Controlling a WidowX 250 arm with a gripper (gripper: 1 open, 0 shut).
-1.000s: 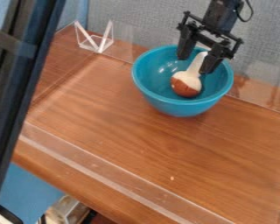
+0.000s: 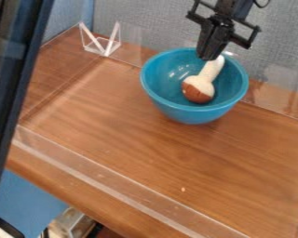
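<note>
A teal bowl (image 2: 167, 98) sits on the wooden table near the back wall. Inside it lies a pale, long-handled object with a brown-and-cream rounded end (image 2: 199, 89), its handle pointing up toward the back. My black gripper (image 2: 209, 54) hangs just above the bowl's back rim, over the handle's upper end. Its fingers look closed, with nothing clearly held; whether the tip touches the handle is hard to tell.
A clear plastic stand (image 2: 100, 40) stands at the back left. A dark post (image 2: 8, 93) fills the left edge. The table (image 2: 152, 177) is clear in front of and left of the bowl.
My gripper has risen from down in the bowl at the handle to above it, and more of the handle shows. The bowl has stayed in place.
</note>
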